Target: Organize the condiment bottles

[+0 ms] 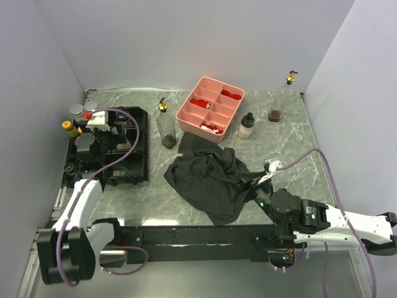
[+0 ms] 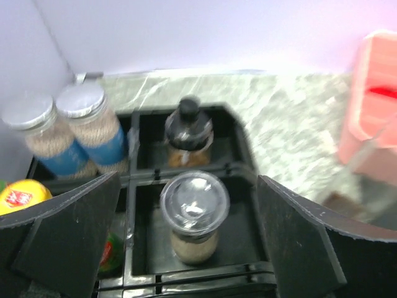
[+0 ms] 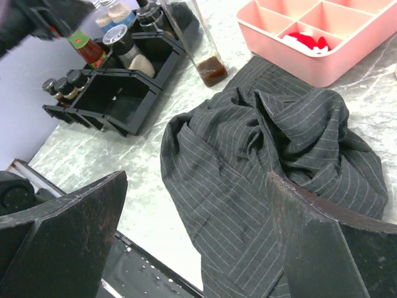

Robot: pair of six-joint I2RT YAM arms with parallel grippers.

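Note:
A black compartment rack [image 1: 147, 148] stands at the left of the counter with several condiment containers in it. In the left wrist view, a silver-lidded jar [image 2: 195, 214] stands upright in a middle compartment, and a dark-capped jar [image 2: 188, 133] in the one behind. Two blue-labelled jars [image 2: 99, 133] share the left back section; a yellow-capped bottle [image 2: 23, 197] is partly hidden. My left gripper is open above the rack, its fingers either side of the silver-lidded jar and apart from it. Over the dark cloth, my right gripper hangs open and empty.
Outside the rack stand a gold-spouted bottle [image 1: 167, 130], a black-capped shaker [image 1: 246, 126] and another gold-spouted bottle [image 1: 277, 107] at back right. A pink divided box [image 1: 192, 125] sits at the back; a crumpled dark cloth [image 1: 211, 183] covers the middle. Counter at front right is clear.

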